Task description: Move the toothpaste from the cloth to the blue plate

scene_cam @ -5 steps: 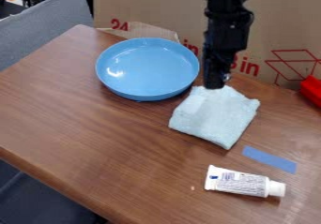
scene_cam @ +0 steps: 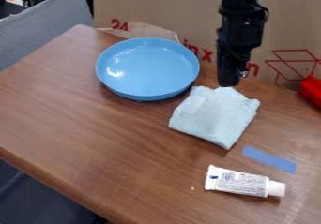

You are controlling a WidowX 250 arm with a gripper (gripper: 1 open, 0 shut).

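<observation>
A white toothpaste tube (scene_cam: 238,183) with a pale cap lies on the bare wood near the front right, off the cloth. The light blue cloth (scene_cam: 213,116) is spread flat in the middle right of the table, nothing resting on it. Left of and behind it, the blue plate (scene_cam: 146,69) is empty. My black gripper (scene_cam: 228,79) points down at the cloth's far edge, well away from the toothpaste. I cannot tell whether its fingers are apart, and no object shows between them.
A strip of blue tape (scene_cam: 268,159) is on the table between cloth and tube. Something red (scene_cam: 313,91) stands at the right edge, and a cardboard box (scene_cam: 175,15) closes off the back. The table's left and front are otherwise bare.
My gripper has shifted a little to the right along the far edge of the cloth. Toothpaste, cloth and plate have stayed where they were.
</observation>
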